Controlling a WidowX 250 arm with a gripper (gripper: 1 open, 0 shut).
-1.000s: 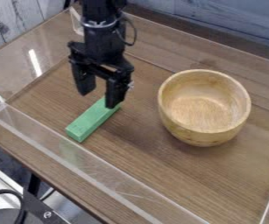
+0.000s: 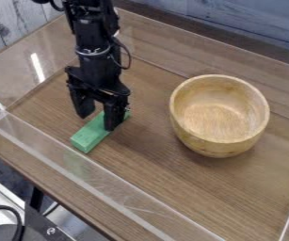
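Observation:
The black robot arm reaches down from the top, its gripper (image 2: 96, 111) low over the green block (image 2: 99, 134), which lies on the wooden table at a slant. The gripper's fingers stand open around the block's upper end; whether they touch it is unclear.
An empty wooden bowl (image 2: 218, 114) sits right of the gripper. The wooden table (image 2: 222, 202) is clear in front. A transparent edge runs along the lower left, with a black cable at the bottom corner.
The arm has moved left and come over the green block's upper end. The block and bowl look unmoved.

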